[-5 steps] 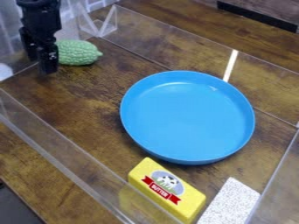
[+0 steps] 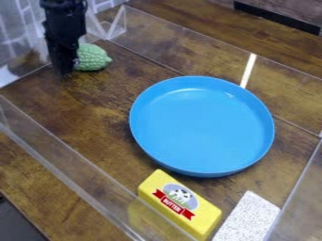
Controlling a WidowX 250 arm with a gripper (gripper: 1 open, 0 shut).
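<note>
My black gripper (image 2: 63, 58) is low at the upper left, by the clear wall of the enclosure, shut as far as shows. Just to its right a green corn-like toy (image 2: 92, 57) lies on the wooden floor, partly behind the gripper; whether they touch I cannot tell.
A large blue plate (image 2: 201, 124) fills the middle right. A yellow butter box (image 2: 179, 203) lies at the bottom, beside a white speckled block (image 2: 249, 220). Clear walls edge the area. The wooden floor left of the plate is free.
My gripper has moved to the right from the left wall, toward the green toy, and now covers part of the area at its left end.
</note>
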